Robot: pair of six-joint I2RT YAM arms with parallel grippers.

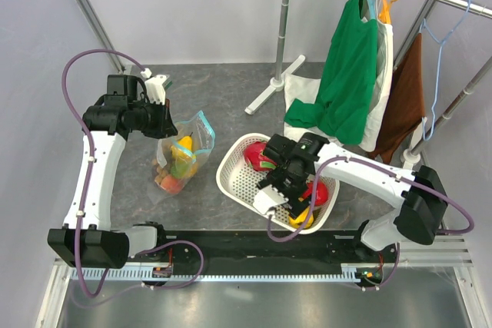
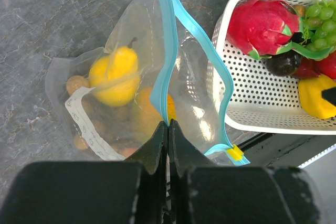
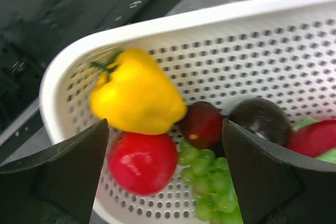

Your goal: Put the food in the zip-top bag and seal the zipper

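Observation:
A clear zip top bag [image 1: 184,160] with a blue zipper holds yellow, orange and brown food on the grey table. My left gripper is shut on the bag's upper edge at the zipper. To its right, a white perforated basket [image 1: 234,186] holds a yellow pepper [image 3: 136,93], a red tomato [image 3: 142,163], green grapes [image 3: 207,182], dark round fruits [image 3: 260,119] and a red dragon fruit [image 2: 257,24]. My right gripper is open low over the pepper and tomato, nothing clearly held.
A rail with hanging green, white and brown garments [image 1: 342,74] stands at the back right. A white stand foot [image 1: 265,94] rests behind the basket. Bare table shows behind and left of the bag.

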